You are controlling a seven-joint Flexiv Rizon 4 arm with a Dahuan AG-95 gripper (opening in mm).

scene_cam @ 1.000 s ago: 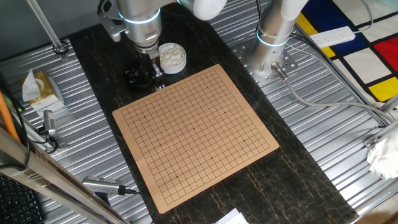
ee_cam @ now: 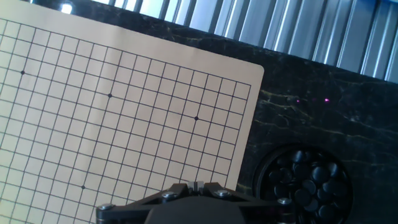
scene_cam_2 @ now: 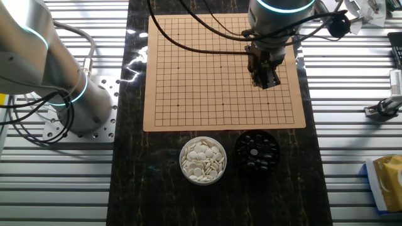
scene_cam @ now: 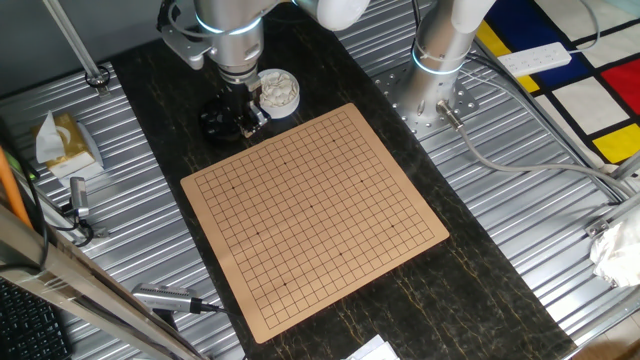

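Observation:
A bare tan Go board (scene_cam: 315, 220) with a black grid lies on the dark tabletop; no stones show on it. Beside one edge stand a white bowl of white stones (scene_cam_2: 203, 161) and a black bowl of black stones (scene_cam_2: 257, 152). My gripper (scene_cam_2: 267, 83) hangs over the board's corner area near the black bowl. In the wrist view its fingertips (ee_cam: 191, 185) sit close together at the bottom middle, and nothing shows between them. The black bowl (ee_cam: 303, 186) appears to their right, with the board (ee_cam: 130, 112) to the left.
The arm's base (scene_cam: 432, 95) is bolted beside the dark tabletop. A tissue box (scene_cam: 68, 148) and a metal device (scene_cam: 165, 298) lie on the ribbed metal surface at the left. Cables hang along the arm in exterior view 2.
Over the last second my arm and gripper have shifted slightly rightward in exterior view 1, covering a little of the white bowl's left side. Board and bowls have stayed put.

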